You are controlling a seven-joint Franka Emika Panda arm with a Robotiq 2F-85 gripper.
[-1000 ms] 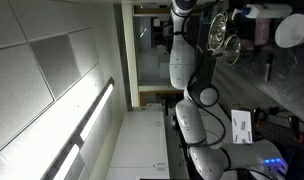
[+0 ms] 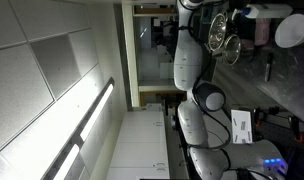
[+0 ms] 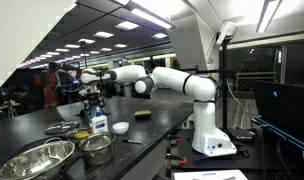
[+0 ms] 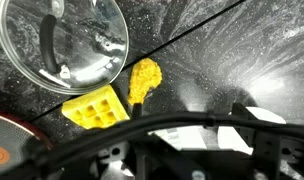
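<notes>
In the wrist view, my gripper shows along the bottom edge, its dark fingers apart with a gap between them; a black cable crosses in front. A white object lies behind that gap, partly covered, and I cannot tell whether anything touches it. Above the fingers are an orange-yellow lumpy item (image 4: 144, 78) and a yellow block (image 4: 95, 108) on the dark counter. A clear glass lid (image 4: 87, 45) with a black handle lies at the upper left. In the second exterior view, the gripper (image 3: 93, 100) is small, near a white bottle (image 3: 99, 121) with a blue label.
Metal bowls (image 3: 37, 160) and a steel pot (image 3: 97, 150) stand at the near left of the counter. A white round container (image 3: 120, 128) is beside the bottle. A reddish-rimmed pan (image 4: 10, 140) sits at the wrist view's left. Dark counter at the upper right is mostly bare.
The arm's upper part has shifted slightly at the top of the first exterior view. The objects on the counter look unmoved.
</notes>
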